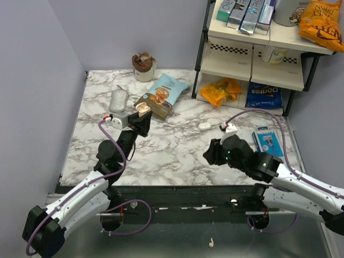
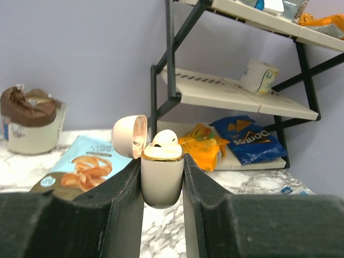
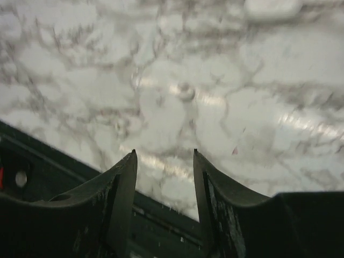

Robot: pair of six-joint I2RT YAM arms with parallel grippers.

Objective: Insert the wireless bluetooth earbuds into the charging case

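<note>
The cream charging case [image 2: 161, 180] is upright with its lid [image 2: 128, 136] open, and my left gripper is shut on its body. A rounded earbud top [image 2: 165, 138] shows in the case; whether the other slot is filled, I cannot tell. From above, case and left gripper are at the table's left half. A white earbud [image 1: 210, 243] lies below the table's front edge, off the tabletop. Over the right half, near the front edge, my right gripper is open, pointing down, nothing between its fingers.
A small white object [image 1: 205, 126] lies mid-table, blurred in the right wrist view. A chip bag [image 1: 164, 95], a grey dish [image 1: 119, 100] and a jar [image 1: 143, 67] stand behind the left gripper. The shelf [image 1: 226, 88] fills the back right. The front middle is clear.
</note>
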